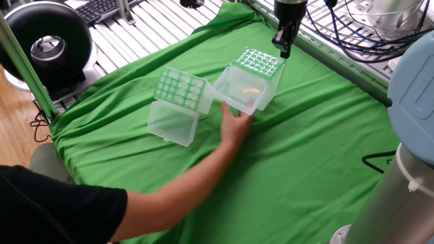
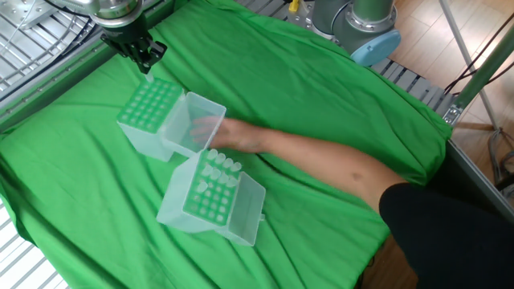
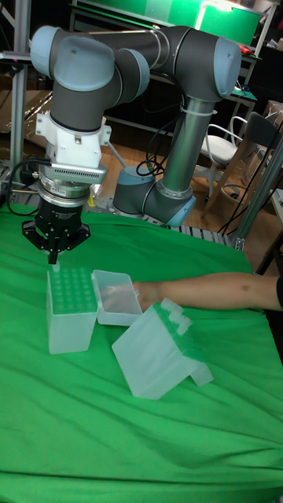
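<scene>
My gripper (image 3: 53, 255) points down above a corner of a translucent rack box with a green grid top (image 2: 151, 104). Its fingers are close together, with a small whitish tube-like piece (image 3: 56, 267) at their tips, just over the grid. That box's open lid (image 2: 203, 118) hangs on the side where a person's hand (image 1: 234, 124) touches it. Beside it a second translucent rack box (image 3: 151, 350) leans over at a tilt, its lid (image 1: 172, 123) open. Several clear tubes (image 2: 225, 160) stand in part of its green grid; the first box's grid looks empty.
The person's bare forearm (image 2: 321, 156) reaches across the green cloth (image 1: 298, 183) to the boxes. A black spool (image 1: 46, 44) stands off the cloth at the far left. Much of the cloth around the boxes is clear.
</scene>
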